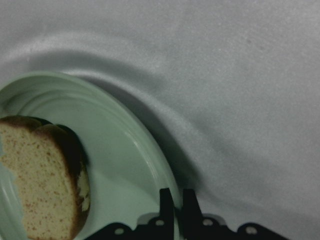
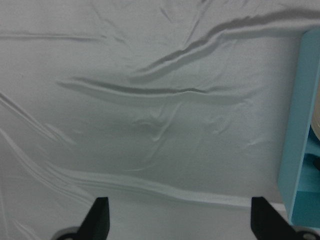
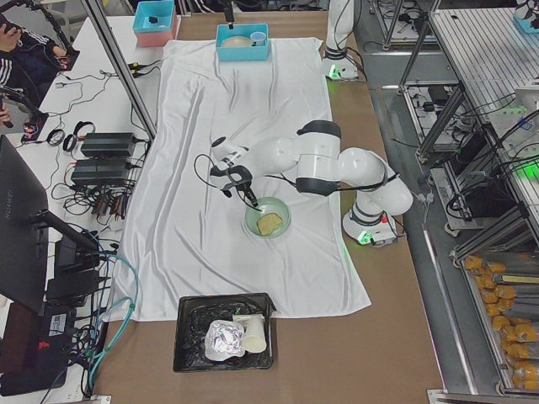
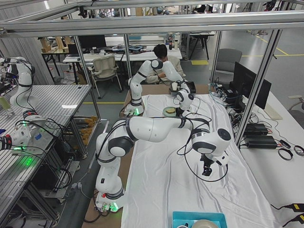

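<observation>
A pale green plate holding a bread slice lies on the white cloth. In the left wrist view the slice sits on the left part of the plate. My left gripper is at the plate's edge, its fingers close together on the rim, apparently shut on it. My right gripper is open over bare cloth, nothing between its fingers, beside a blue container.
A black tray with a foil-wrapped item and cups is at the near edge. The blue container with round dishes is at the far end. The cloth between is mostly clear.
</observation>
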